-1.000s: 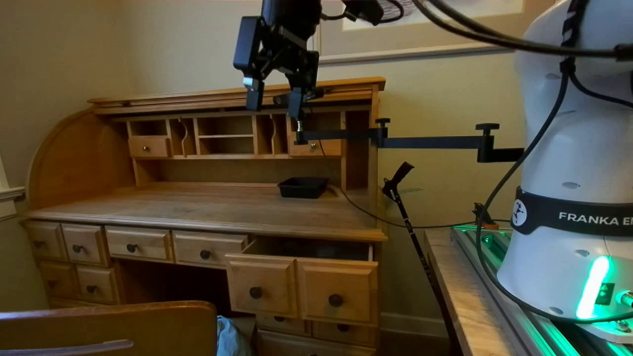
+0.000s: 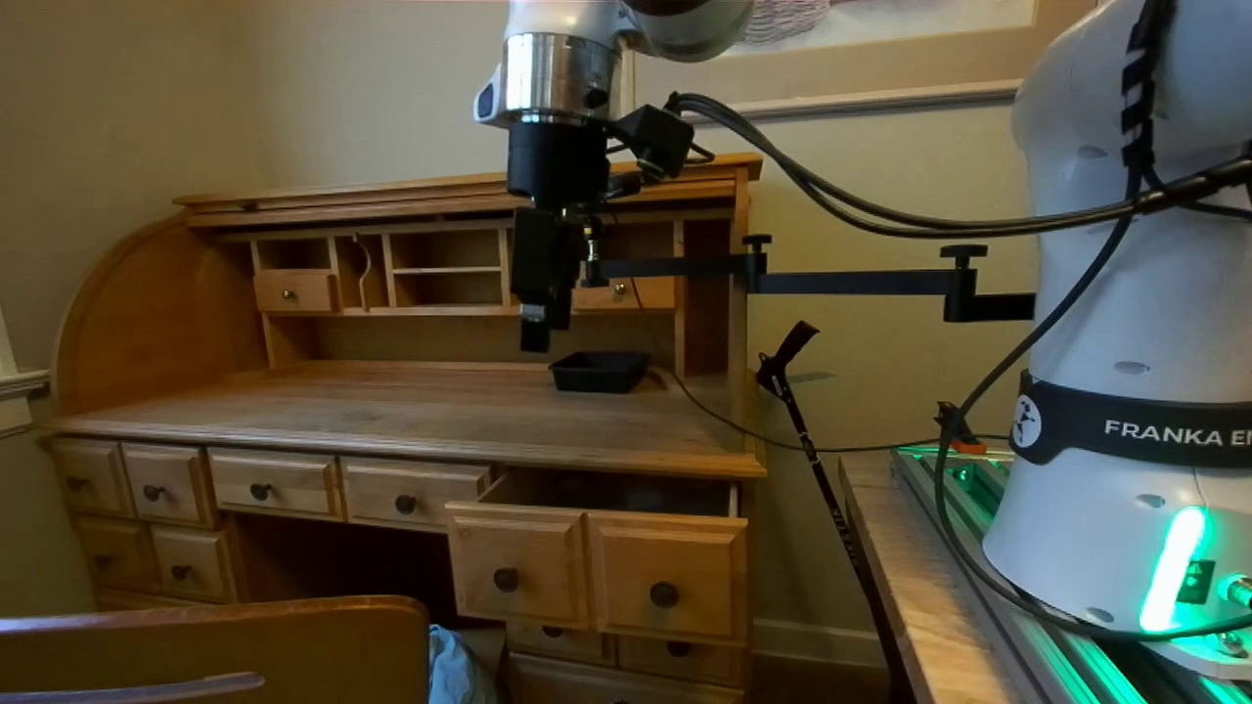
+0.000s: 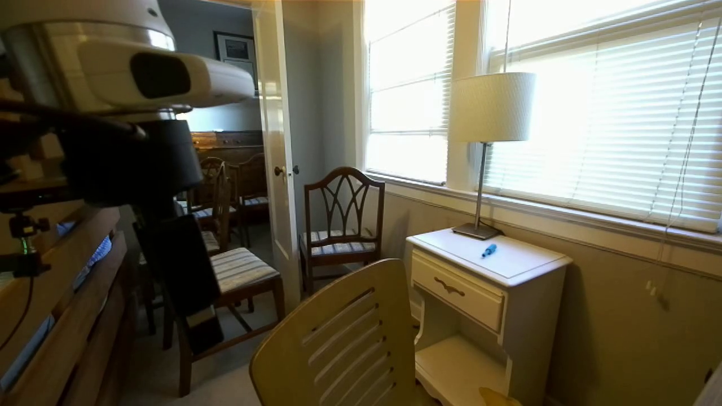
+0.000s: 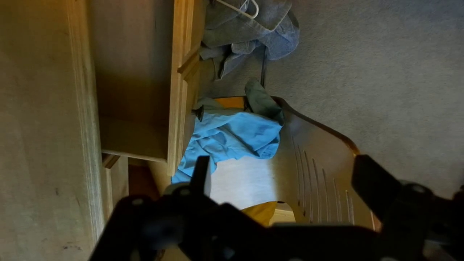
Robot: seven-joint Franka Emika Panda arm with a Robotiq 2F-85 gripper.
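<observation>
My gripper (image 2: 535, 334) hangs fingers down above the chair in front of the wooden desk, higher than its pulled-out drawer (image 2: 599, 569). In the wrist view the two dark fingers (image 4: 200, 176) stand wide apart, and nothing is held between them. Seen from above, the drawer (image 4: 185, 87) is open and its visible inside looks empty, though its far end is out of frame. A black tray (image 2: 600, 372) rests on the desktop toward the back right, clear of the gripper.
A wooden chair (image 4: 313, 174) with a blue cloth (image 4: 243, 135) over it stands before the desk. A black bracket arm (image 2: 857, 283) crosses right of the gripper. The desktop (image 2: 317, 405) left of the tray is bare. A lamp (image 3: 494, 108) stands on a white nightstand (image 3: 460, 247).
My gripper has come down from above the desk's top and turned, so exterior view 1 now sees the fingers edge-on. The drawer and tray have not moved.
</observation>
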